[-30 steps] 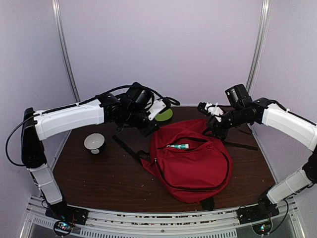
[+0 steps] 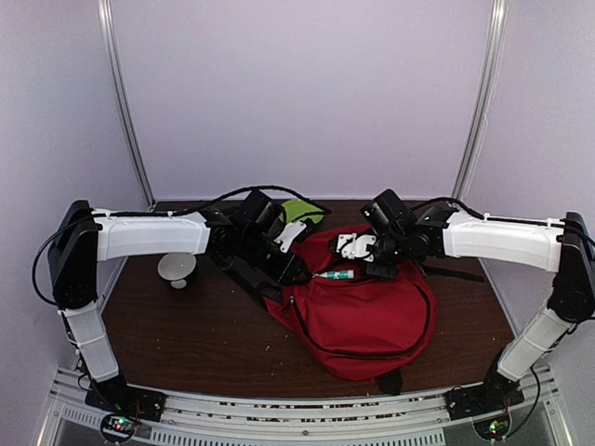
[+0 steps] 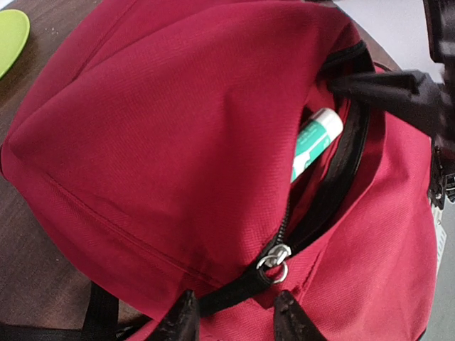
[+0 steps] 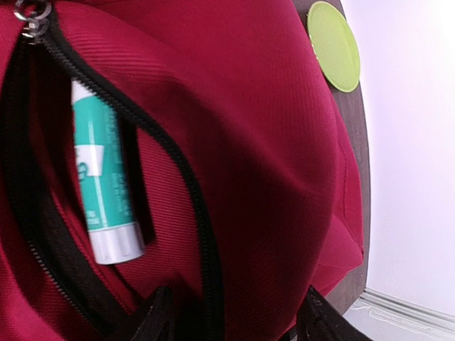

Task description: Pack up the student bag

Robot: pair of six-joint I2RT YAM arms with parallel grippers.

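Observation:
A red backpack (image 2: 358,330) lies on the table, its front pocket holding a teal-and-white tube (image 2: 337,274) (image 3: 314,142) (image 4: 105,177). My left gripper (image 2: 299,277) is at the pocket's left end, fingers (image 3: 181,320) apart by the zipper pull (image 3: 274,264); I see nothing clearly held. My right gripper stands open over the pocket's right end, the zipper edge running between its fingers.
A green plate (image 2: 302,209) lies behind the bag. A white bowl (image 2: 177,268) stands on the left of the table, whose front left (image 2: 204,344) is clear. Black straps lie around the bag.
My left gripper has come down and forward to the pocket's left end. My right gripper has moved left, in over the pocket. The backpack looks unchanged.

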